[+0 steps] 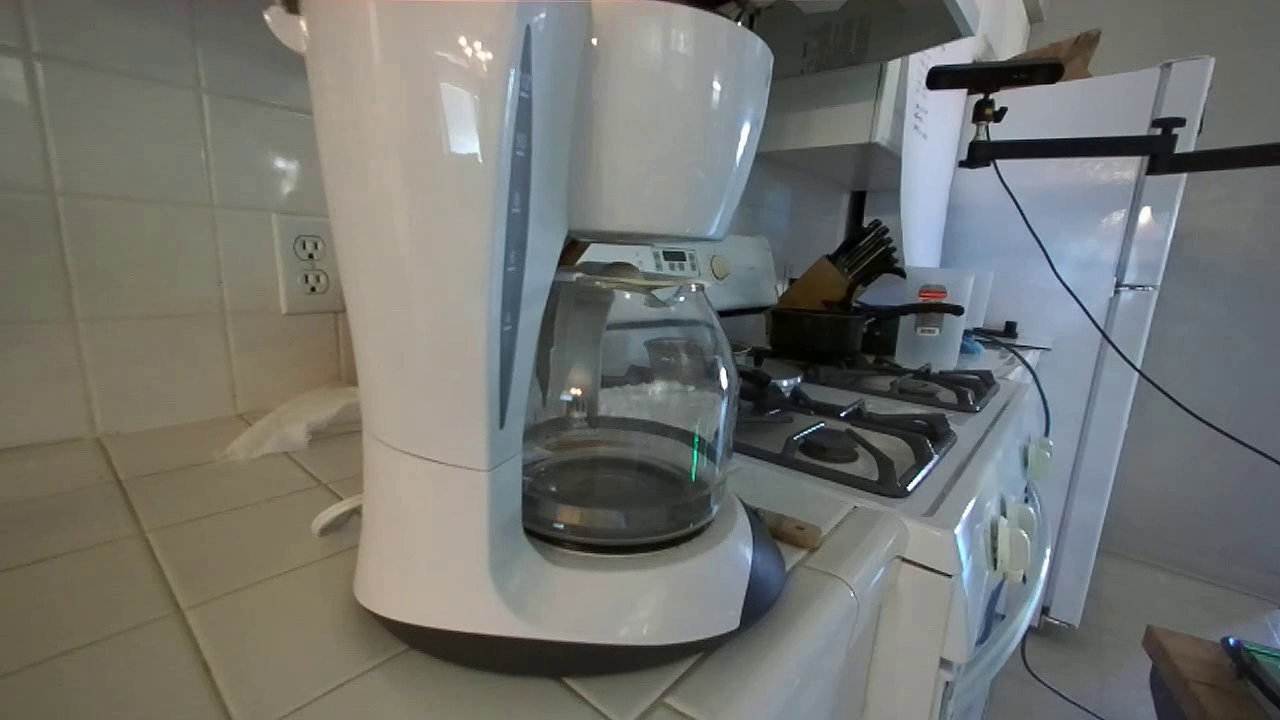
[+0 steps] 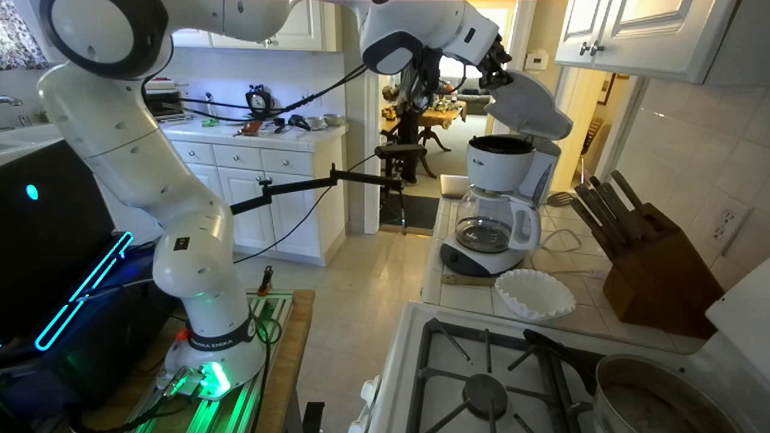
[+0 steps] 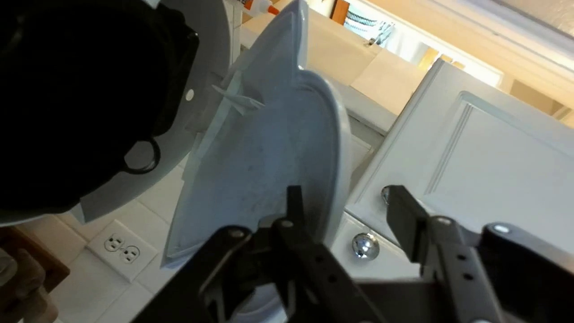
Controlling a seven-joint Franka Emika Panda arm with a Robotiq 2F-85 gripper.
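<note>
A white coffee maker stands on the tiled counter with a glass carafe seated in it. Its lid is raised, baring the dark opening of the basket. My gripper is beside the lid's upper edge. In the wrist view the gripper has its fingers apart. The grey-white lid fills the middle there; one finger overlaps it and its rim runs between the two fingers. Whether either finger touches the lid cannot be made out. The dark basket opening shows at upper left.
A white paper filter stack lies in front of the coffee maker, near a knife block. The stove adjoins the counter, with a pot on it. Wall cabinets hang close by, right of the lid.
</note>
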